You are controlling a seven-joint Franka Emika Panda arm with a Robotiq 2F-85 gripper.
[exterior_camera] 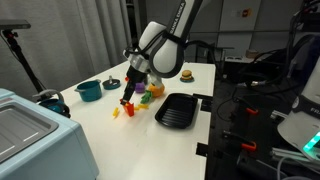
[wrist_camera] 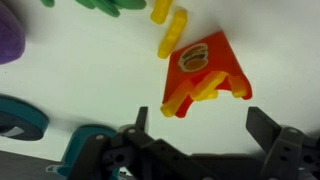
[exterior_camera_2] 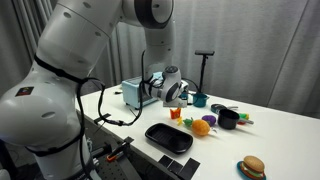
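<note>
A red fries carton (wrist_camera: 220, 55) with a burger picture lies between and beyond the fingers in the wrist view, several yellow fries (wrist_camera: 178, 100) sticking out of its mouth. Loose yellow fries (wrist_camera: 173, 33) rest beside it on the white table. My gripper is open, nothing between its fingertips. In exterior view 1 the gripper (exterior_camera: 127, 97) hangs just above the red carton (exterior_camera: 129, 110), and a yellow piece (exterior_camera: 115, 113) lies left of it. Exterior view 2 shows the carton (exterior_camera_2: 175, 113) under the gripper.
A black tray (exterior_camera: 178, 110) stands nearby on the table. Teal pots (exterior_camera: 90, 91), an orange item (exterior_camera_2: 201, 128), a purple item (wrist_camera: 8, 35) and green pieces (wrist_camera: 115, 5) lie around. A burger (exterior_camera_2: 252, 168) sits apart. The large pale blue box (exterior_camera: 40, 140) borders the left; the front table is clear.
</note>
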